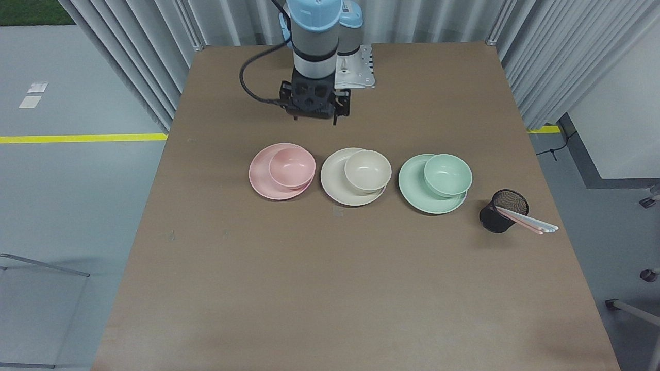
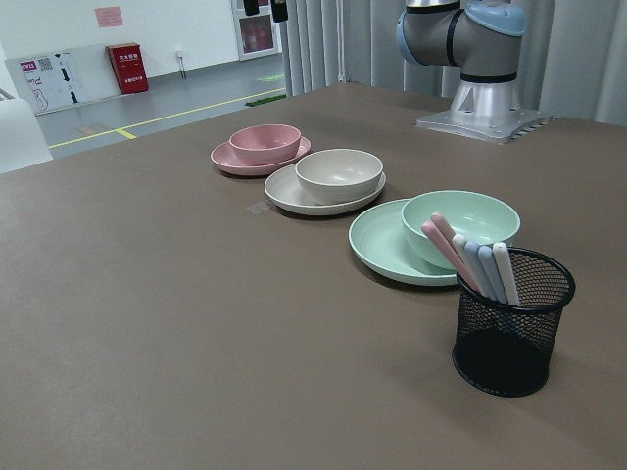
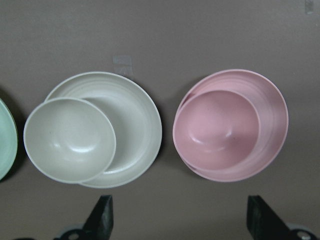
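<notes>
My gripper is open, its two fingers wide apart with nothing between them, high above the table behind the pink bowl (image 1: 292, 166) on its pink plate (image 1: 262, 178). Beside these, a cream bowl (image 1: 368, 167) rests on a cream plate (image 1: 334, 179), and a mint bowl (image 1: 448, 172) on a mint plate (image 1: 415, 185). In the wrist view the pink and cream sets lie past the fingers; the mint plate is cut off at the left edge.
A black mesh holder (image 1: 495, 219) with pink, white and blue utensils stands beside the mint set. The table's (image 1: 346, 284) front half is clear. The arm's base (image 2: 485, 122) is at the back.
</notes>
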